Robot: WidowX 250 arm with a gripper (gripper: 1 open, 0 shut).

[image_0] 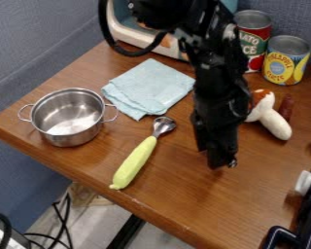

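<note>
My black gripper (218, 154) hangs low over the right half of the wooden table, just left of a white object (270, 117) with brown parts; whether its fingers are open or shut is unclear. A steel pot (67, 128) with two handles sits at the left. A folded light-blue cloth (145, 88) lies at the back middle. A metal spoon or scoop (163, 125) with a pale yellow corn-like handle lies in front of the cloth.
Two cans, one red (249, 32) and one yellow (286, 60), stand at the back right, near a white appliance (121, 19). A dark appliance (295, 233) borders the right edge. The table's front middle (197, 209) is clear.
</note>
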